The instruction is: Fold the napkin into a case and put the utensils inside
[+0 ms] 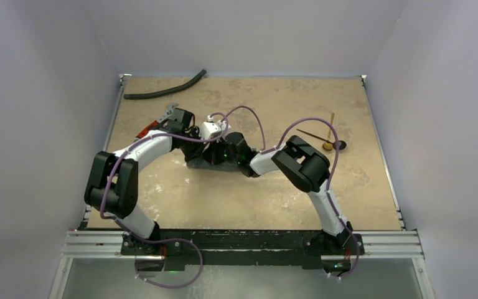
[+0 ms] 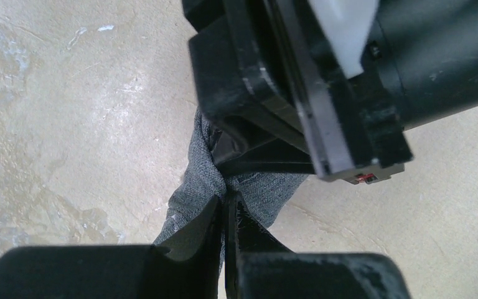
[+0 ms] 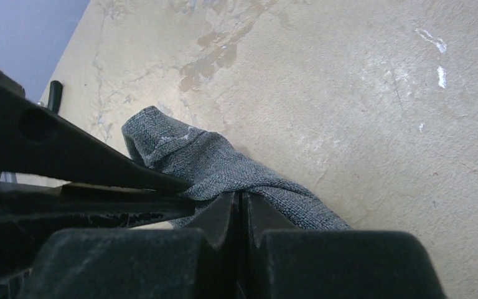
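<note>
The grey napkin (image 1: 202, 163) lies bunched mid-table, largely hidden under both grippers. In the left wrist view my left gripper is shut at a folded ridge of cloth (image 2: 193, 180); whether fabric is between its fingers is unclear. My right gripper is also shut, its tips tucked under a cloth fold (image 3: 267, 180); I cannot tell if it pinches any. The two grippers nearly touch. At the right lie a dark ladle (image 1: 339, 145) and a wooden spoon (image 1: 327, 146).
A dark curved tube (image 1: 162, 91) lies at the back left, and a red-and-grey tool (image 1: 146, 129) is partly behind the left arm. The front and back middle of the table are clear, with walls around.
</note>
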